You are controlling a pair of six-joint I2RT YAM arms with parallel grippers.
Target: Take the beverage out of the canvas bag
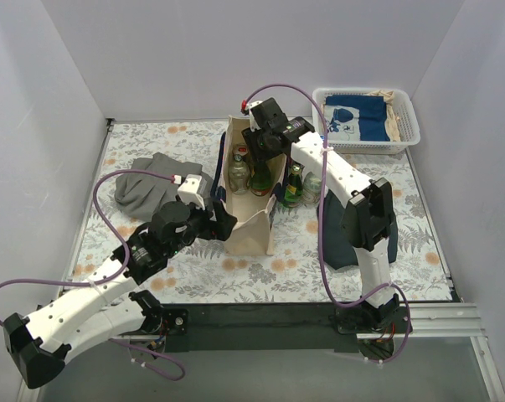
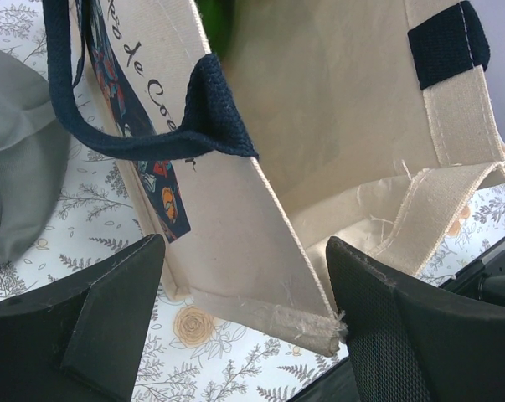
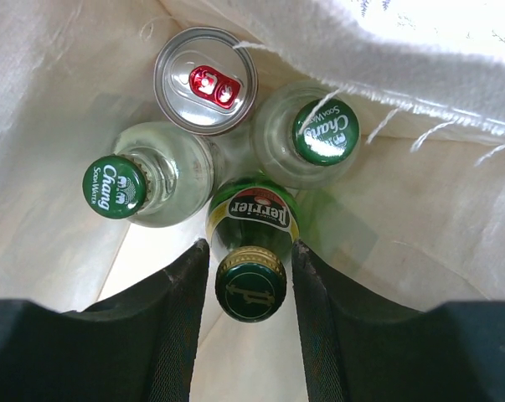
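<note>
The canvas bag (image 1: 250, 234) stands open on the table, with clear and green bottles and a can inside. In the right wrist view, my right gripper reaches down into it, part open. Its fingers (image 3: 170, 318) stand on either side of the green Perrier bottle (image 3: 254, 216), close to its neck, with narrow gaps showing. Two clear bottles with green caps (image 3: 327, 134) and a silver can (image 3: 206, 81) stand around it. My left gripper is open at the bag's near edge, the canvas wall (image 2: 235, 243) between its spread fingers.
Right of the bag stand a green bottle (image 1: 292, 188) and a clear bottle (image 1: 311, 189). Grey cloth (image 1: 156, 188) lies left, dark cloth (image 1: 340, 239) right. A white basket (image 1: 409, 126) sits at the back right. The front table strip is clear.
</note>
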